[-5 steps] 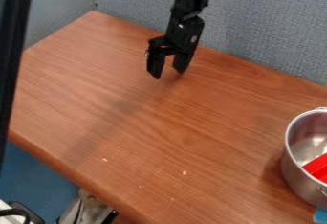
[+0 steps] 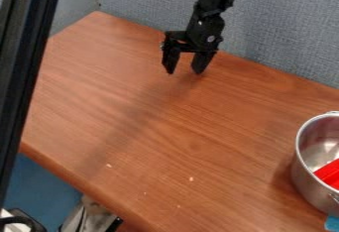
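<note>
My black gripper [image 2: 184, 62] hangs over the back middle of the wooden table [image 2: 146, 127], its two fingers apart with nothing visible between them. A steel pot [image 2: 307, 139] stands at the right edge of the view, partly cut off, with a red object [image 2: 330, 174] inside it.
Grey panels [image 2: 284, 28] border the table at the back and left. A dark post [image 2: 19, 67] crosses the left foreground. A small blue object [image 2: 332, 223] lies by the pot. The middle and left of the tabletop are clear.
The arm and gripper have shifted slightly to the right over the last second. The pot and table look the same.
</note>
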